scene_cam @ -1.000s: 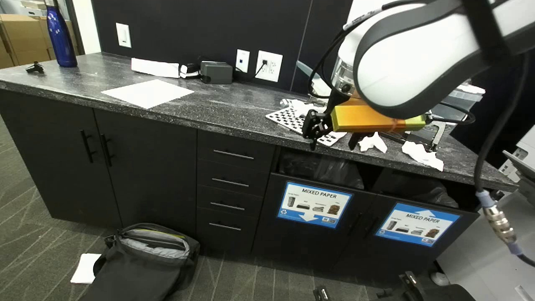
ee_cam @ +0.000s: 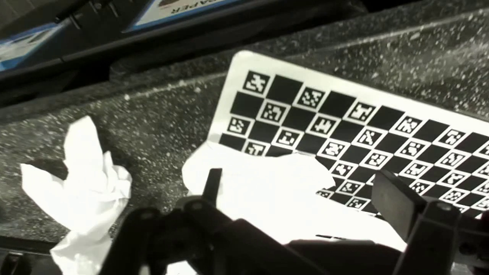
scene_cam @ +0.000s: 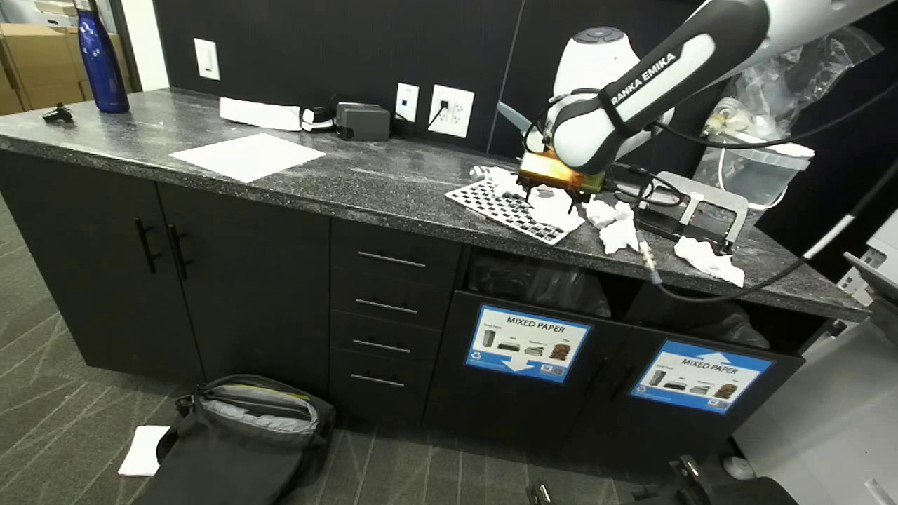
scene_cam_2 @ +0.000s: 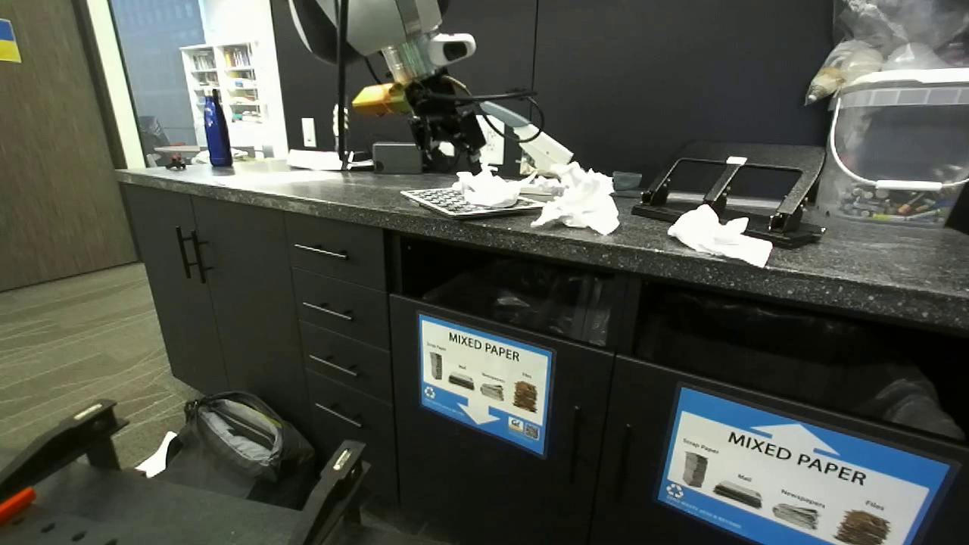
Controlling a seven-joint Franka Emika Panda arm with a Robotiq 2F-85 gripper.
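Crumpled white paper (ee_cam: pixel 275 192) lies on the checkered board (ee_cam: pixel 389 101), spreading beneath my open gripper. The fingers (ee_cam: pixel 396 201) are wide apart, and the wrist view does not show either one closed on the paper. A second crumpled paper (ee_cam: pixel 91 183) rests on the counter beside the board. In exterior view 1, my gripper (scene_cam: pixel 551 200) is low over the board (scene_cam: pixel 497 209). A third crumpled piece (scene_cam: pixel 708 261) lies farther right, by the counter's front edge.
A black metal stand (scene_cam_2: pixel 736 195) and a clear bucket (scene_cam_2: pixel 895 154) occupy the right side. A flat white sheet (scene_cam: pixel 248 157), a dark box (scene_cam: pixel 363 122) and a blue bottle (scene_cam: pixel 101 63) are to the left. Bare counter lies between sheet and board.
The arm has drawn back from the counter's front edge toward the wall. My gripper is now over the paper on the board, and more of the neighbouring crumpled paper shows.
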